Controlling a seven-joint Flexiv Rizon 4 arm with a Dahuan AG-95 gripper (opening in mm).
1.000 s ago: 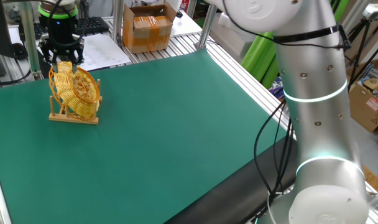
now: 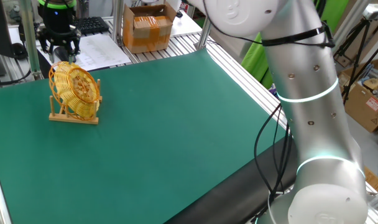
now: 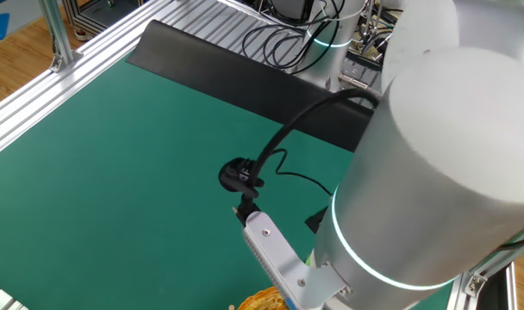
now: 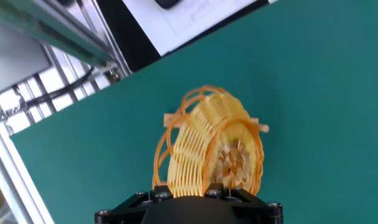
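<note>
A round woven yellow basket (image 2: 77,88) with orange rim loops leans tilted on a small wooden stand (image 2: 74,118) at the left of the green table. Just above and behind its upper edge is my gripper (image 2: 62,55), pointing down. The wrist view has the basket (image 4: 207,146) directly ahead of the black gripper, with part of the stand (image 4: 262,127) showing beside it. How far apart the fingertips stand is not clear, and I see nothing lifted by them. Only the basket's edge (image 3: 264,300) shows in exterior view 2.
White papers (image 2: 102,51) and a keyboard (image 2: 91,25) lie beyond the table's back edge, near an open cardboard box (image 2: 147,29). A metal post (image 2: 30,40) stands close to the gripper at the left. The green table (image 2: 158,137) is clear at middle and right.
My gripper has shifted slightly left and up in exterior view 1, and its fingers no longer overlap the basket's top as plainly. The upper arm has swung left. Basket and stand have not moved.
</note>
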